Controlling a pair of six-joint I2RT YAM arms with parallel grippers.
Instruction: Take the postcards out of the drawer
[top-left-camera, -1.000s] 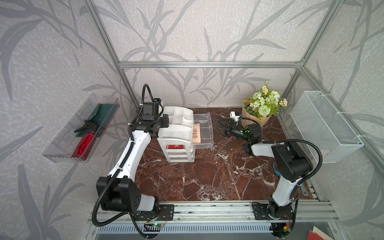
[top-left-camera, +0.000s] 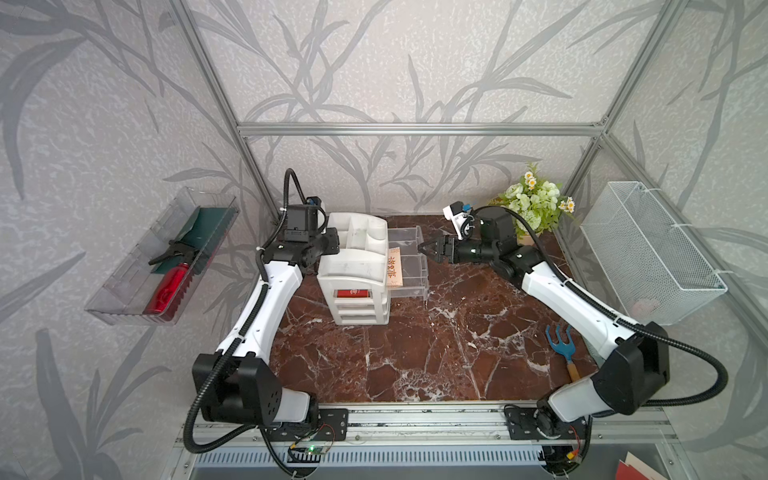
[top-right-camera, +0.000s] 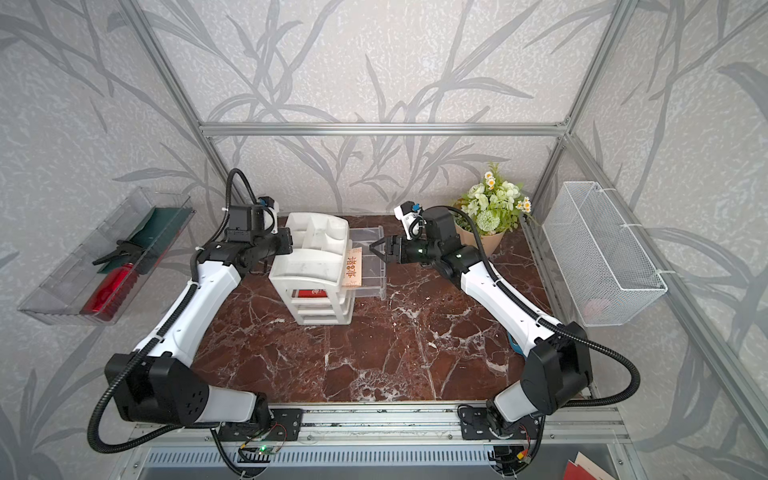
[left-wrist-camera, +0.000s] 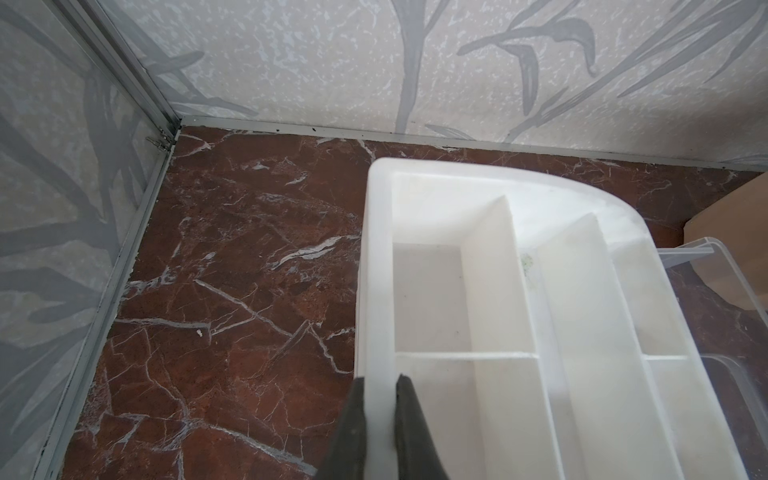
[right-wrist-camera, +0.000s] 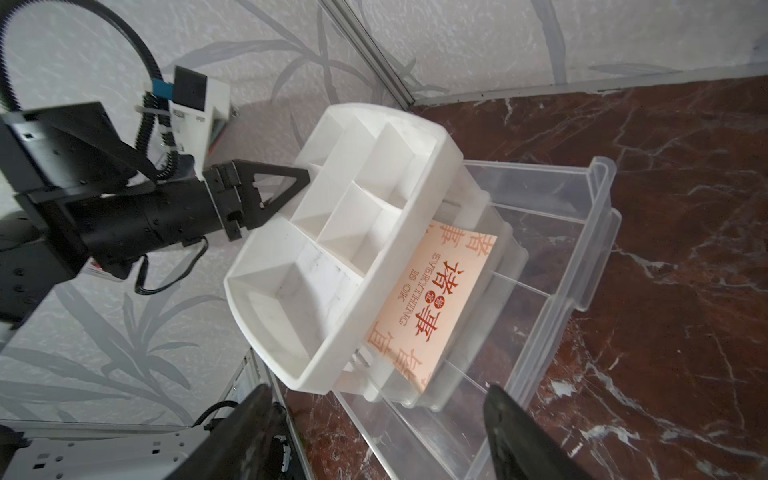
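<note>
A cream postcard (right-wrist-camera: 438, 300) with red characters lies in the pulled-out clear drawer (right-wrist-camera: 552, 352), half under the white cabinet top. The white cabinet (top-left-camera: 352, 268) stands left of centre, its drawer sticking out to the right. My left gripper is shut on the cabinet's left wall, with the white rim (left-wrist-camera: 381, 264) between its fingers. Above the drawer, my right gripper (top-left-camera: 426, 249) hovers at its outer end. In the right wrist view its fingers (right-wrist-camera: 502, 424) stand well apart with nothing between them. Whether other cards lie below is hidden.
Behind the right arm stands a flower pot (top-right-camera: 484, 238). A wire basket (top-left-camera: 656, 248) hangs on the right wall and a clear bin (top-left-camera: 112, 300) on the left. A blue fork (top-left-camera: 562, 345) lies front right; the front middle is clear.
My right arm has stretched out and its gripper has moved left and slightly upward, close to the drawer. The cabinet has shifted very slightly to the right. The left arm looks still.
</note>
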